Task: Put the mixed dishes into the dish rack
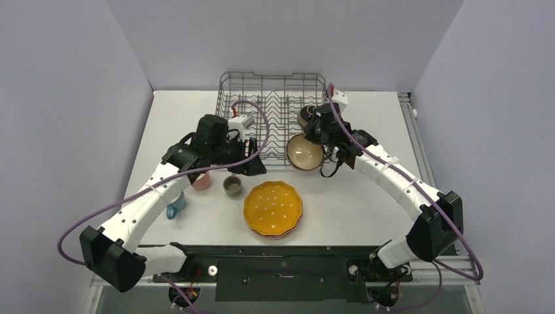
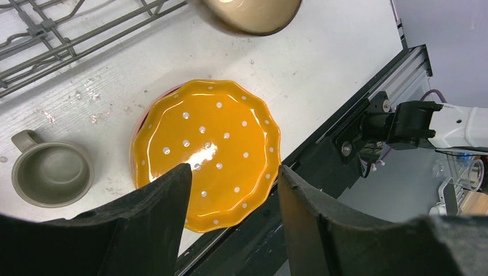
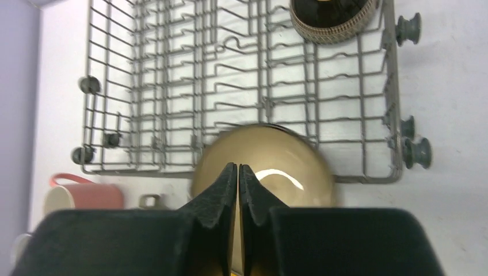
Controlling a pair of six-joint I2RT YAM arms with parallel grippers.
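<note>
A tan bowl is at the front right of the wire dish rack [image 3: 362, 138]. My right gripper is shut above it, nothing showing between its fingers. My left gripper stands part open over the table, its fingers empty, above a stack topped by a scalloped orange plate [image 1: 273, 206] with white dots. A grey mug [image 1: 232, 186] stands left of that stack. A pink cup [image 3: 99, 197] and a blue mug [image 1: 175, 208] stand at the left, partly hidden by the left arm in the top view. A dark bowl [image 3: 332, 23] sits in the rack's right side.
The white table [image 1: 366, 203] is clear to the right of the plates and beside the rack. Grey walls [image 1: 478, 131] bound the space at the back and sides.
</note>
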